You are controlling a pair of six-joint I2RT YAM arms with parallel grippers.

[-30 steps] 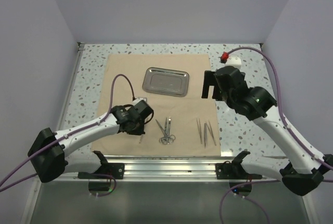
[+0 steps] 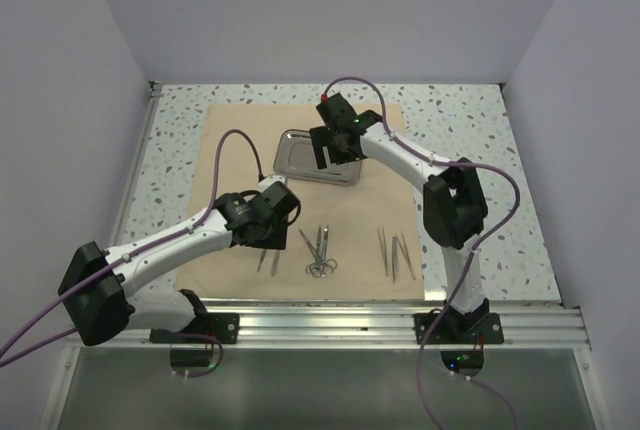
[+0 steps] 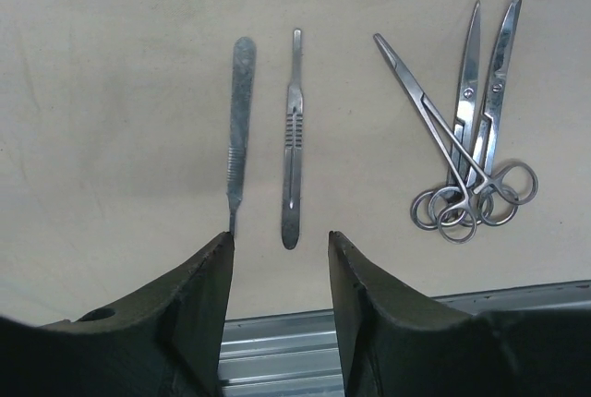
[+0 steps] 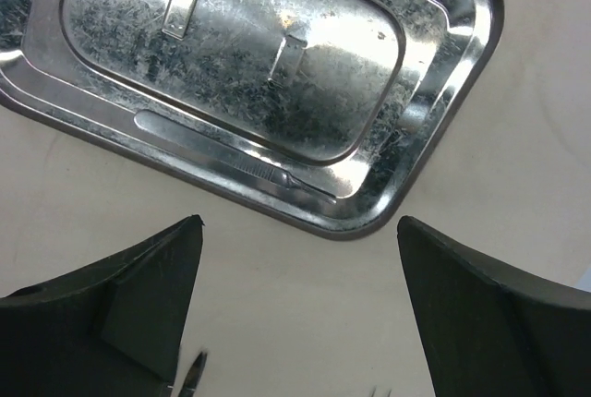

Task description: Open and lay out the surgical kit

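Observation:
A metal tray [image 2: 298, 157] rests at the back of the beige cloth. In the right wrist view, one scalpel handle [image 4: 212, 150] lies inside the tray along its near wall. My right gripper stands open over the tray's near edge, nothing between its fingers. Two slim scalpel handles [image 3: 240, 120] [image 3: 293, 148] lie side by side on the cloth. My left gripper is open behind their near ends and holds nothing. Several scissor-like tools [image 3: 471, 129] lie overlapping to their right.
Several thin instruments [image 2: 394, 260] lie upright in a row at the front right of the cloth. The cloth's middle, between tray and tools, is bare [image 2: 360, 212]. A metal rail [image 2: 330, 322] runs along the front edge.
My right arm has swung left from beyond the cloth's right side to over the tray. The left gripper has shifted slightly, uncovering more of the two scalpel handles. Tray and tools look unmoved.

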